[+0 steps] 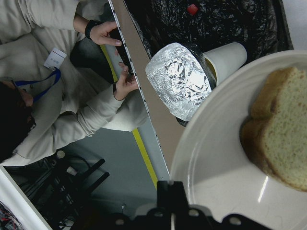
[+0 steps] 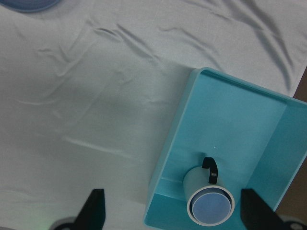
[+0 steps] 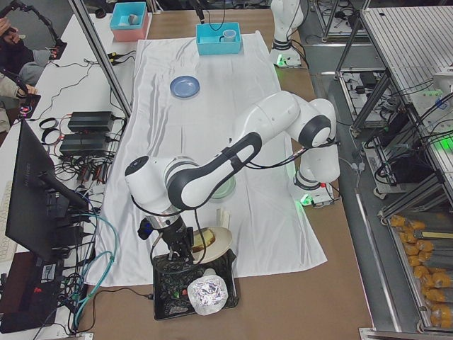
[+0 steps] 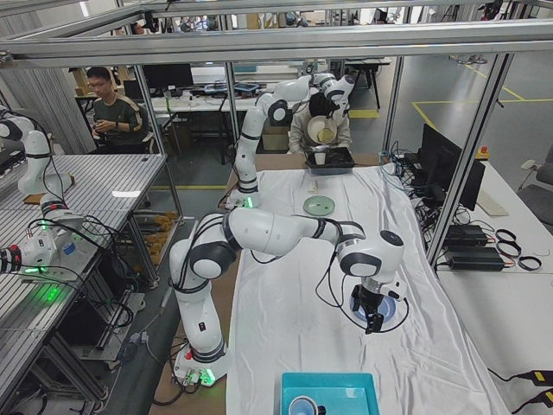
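Observation:
My left gripper is shut on the rim of a cream plate (image 1: 216,172) carrying a slice of bread (image 1: 283,134). It holds the plate over a black-lined bin (image 3: 170,297), which contains crumpled foil (image 1: 177,81) and a white cup (image 1: 225,62). My right gripper is open with nothing between its fingers, above the table near a turquoise container (image 2: 225,115) that holds a mug (image 2: 196,184) with a black handle.
A blue plate (image 3: 185,86) and a green plate (image 4: 319,206) lie on the white cloth (image 4: 285,303). A person (image 1: 72,96) sits beyond the bin's edge of the table. Monitors and electronics line one side.

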